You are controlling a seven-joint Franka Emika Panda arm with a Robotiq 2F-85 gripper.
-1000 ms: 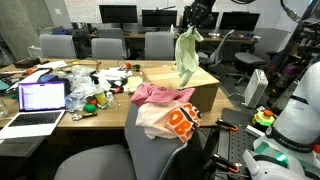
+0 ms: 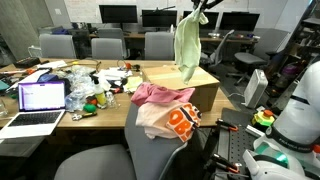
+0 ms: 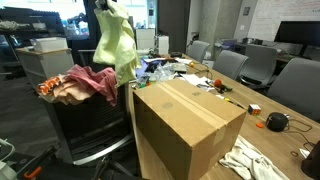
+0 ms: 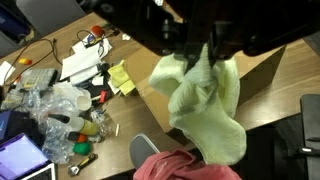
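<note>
A pale green cloth [image 2: 188,44] hangs in the air, pinched near its top by my gripper [image 2: 203,5], which is at the upper edge of exterior view 1. The same cloth [image 3: 118,45] drapes downward at the upper left of exterior view 2. From the wrist, my gripper is shut on the bunched cloth [image 4: 208,115], whose folds spread below the dark fingers. A pink cloth [image 2: 165,94] and a white and orange cloth [image 2: 168,120] lie over a chair back below, apart from the green one.
A large cardboard box [image 3: 187,120] stands on the table beside the chair. Laptop [image 2: 41,100], bottles and loose clutter cover the table's left part. White cloth [image 3: 250,160] lies to the box's right in exterior view 2. Office chairs [image 2: 110,48] line the far side.
My gripper has risen, carrying the green cloth upward with it. The cloths on the chair and the table items stay where they were.
</note>
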